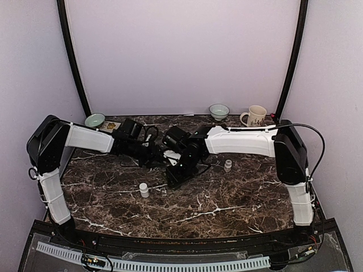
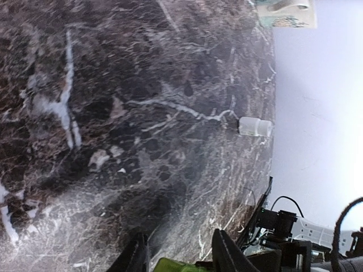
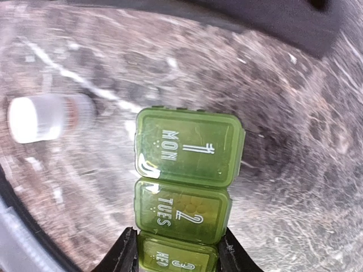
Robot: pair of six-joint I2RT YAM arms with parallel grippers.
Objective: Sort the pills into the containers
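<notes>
A green pill organizer marked MON, TUES and WED fills the middle of the right wrist view. My right gripper is shut on it near the WED compartment, and the lids in view are closed. At the lower edge of the left wrist view, a green piece of the organizer shows between the spread fingers of my left gripper, which looks part open. From above, both grippers are close together mid-table and hide the organizer. A white bottle stands in front of them; another small bottle is to the right.
A pale bowl and a mug stand at the back right. Another bowl sits at the back left beside a small patterned item. The front of the marble table is otherwise clear.
</notes>
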